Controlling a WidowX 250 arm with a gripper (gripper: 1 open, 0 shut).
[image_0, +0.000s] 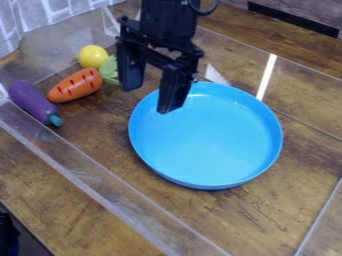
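Observation:
My black gripper (151, 80) hangs open above the upper-left rim of a blue plate (205, 140), nothing between its fingers. The plate is empty. To the gripper's left lie an orange carrot (76, 85) with green leaves, a purple eggplant (30, 100) and a yellow round fruit (92, 57), likely a lemon.
A pale patch of glare on the clear plastic wall is behind the plate. Bare wooden table (267, 215) surrounds the plate, with free room at the right and bottom. A clear plastic edge runs along the left.

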